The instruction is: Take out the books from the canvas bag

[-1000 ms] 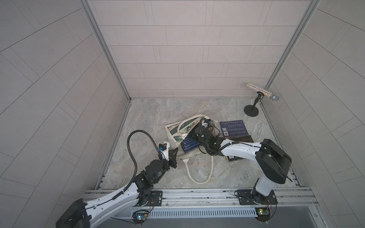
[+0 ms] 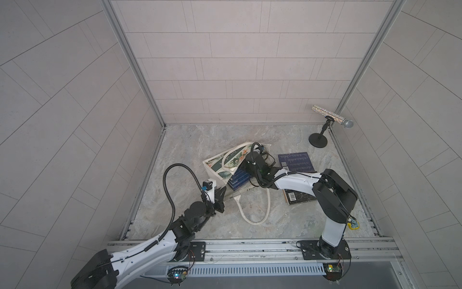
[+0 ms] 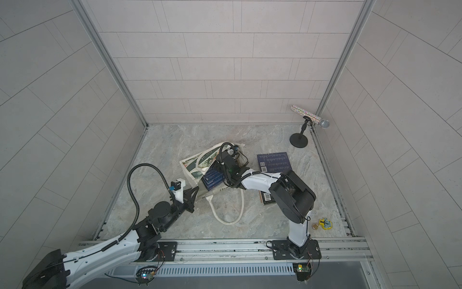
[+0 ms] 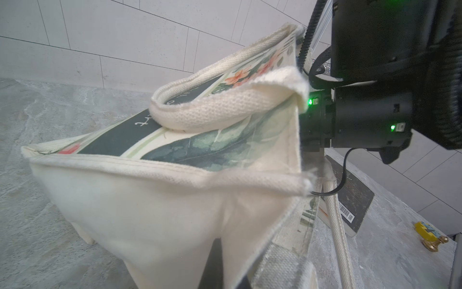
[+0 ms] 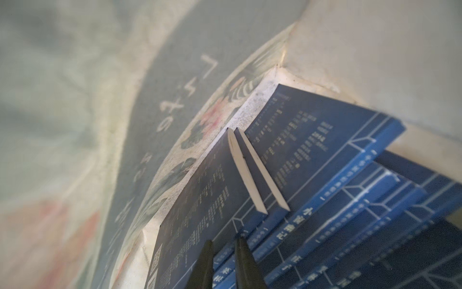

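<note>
The canvas bag [image 2: 219, 161] lies open mid-table, white with a floral print and rope handles. Several blue books [image 5: 317, 130] are stacked inside. My right gripper reaches into the bag, its two fingers parted over the spines of the upper books; whether anything is gripped is unclear. My left gripper [image 2: 220, 197] is at the bag's front-left corner, low and shut, with its fingertips against or near the white canvas in the left wrist view; anything thin between them cannot be seen.
Books [image 2: 293, 160] lie on the table right of the bag, partly under my right arm. A microphone on a stand [image 2: 317, 139] stands back right, and a small yellow object [image 3: 325, 224] front right. The table's left side is clear.
My right arm and gripper have shifted slightly back and left, pushing or carrying the bag's upper part a little leftward. My left arm is nearly unmoved.
</note>
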